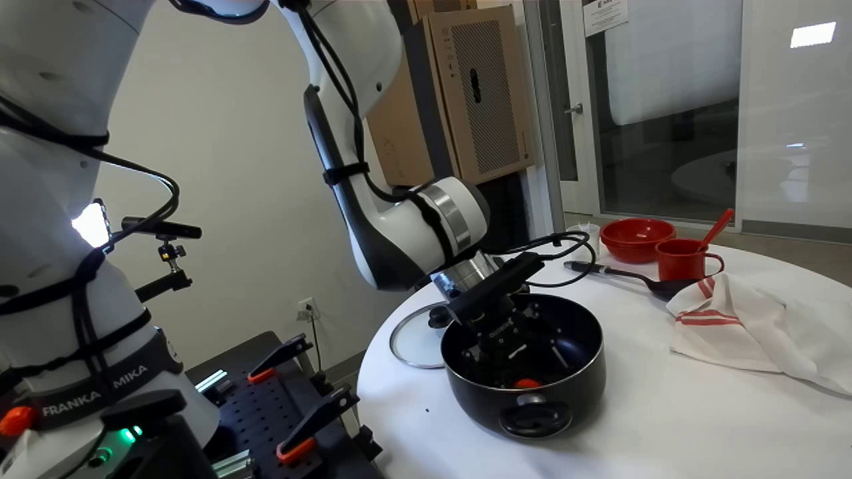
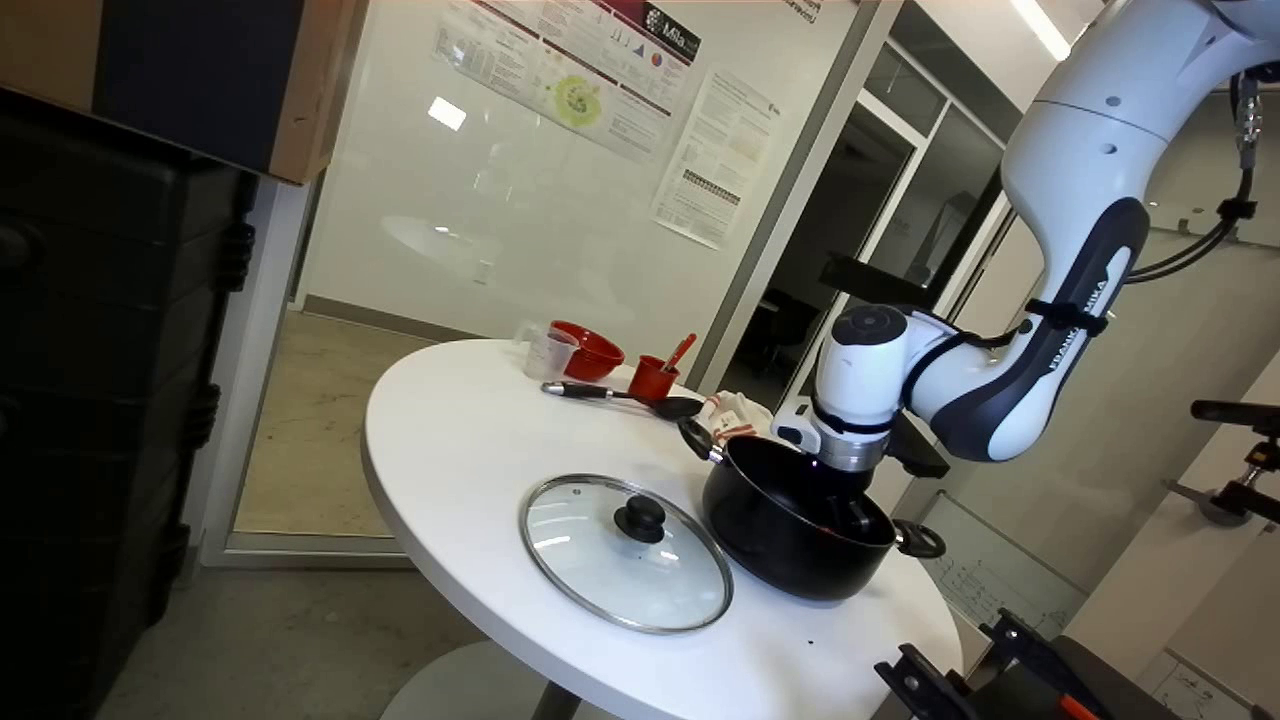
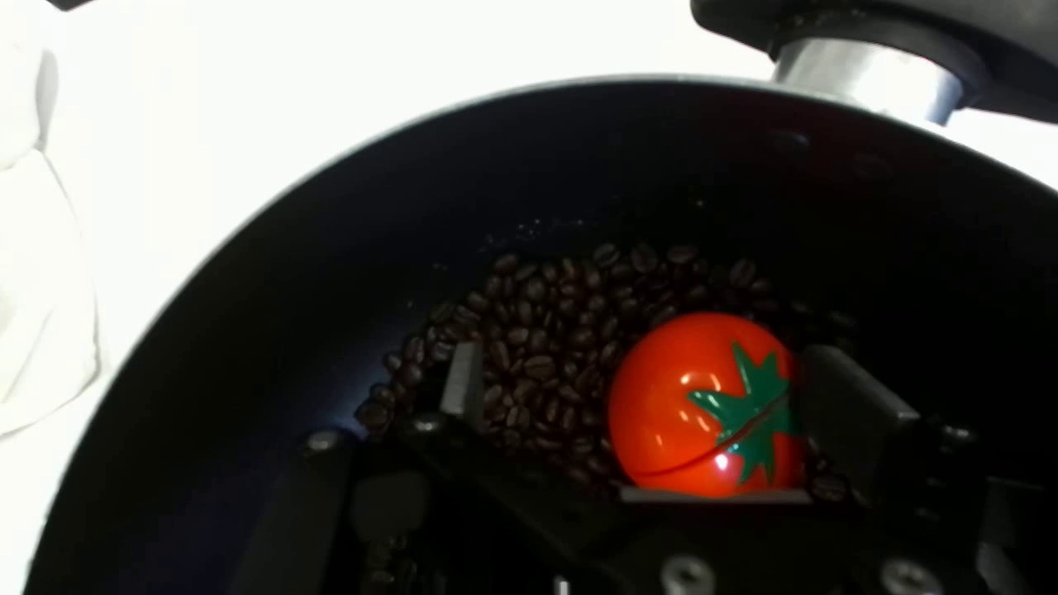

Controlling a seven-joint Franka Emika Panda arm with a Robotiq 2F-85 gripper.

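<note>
Down inside the black pot is my gripper, its fingers wide apart. In the wrist view, a red toy tomato with a green leaf mark lies on a bed of dark coffee beans. The tomato is between the two fingers, close beside the right finger and well clear of the left finger. Whether it touches the right one I cannot tell. From exterior view 1 only a bit of the tomato's red shows past the pot's rim, and exterior view 2 mostly hides the gripper's tips.
The glass lid lies flat beside the pot. Toward the back are a red bowl, a red mug, a clear measuring cup and a black spoon. A white towel covers part of the right side.
</note>
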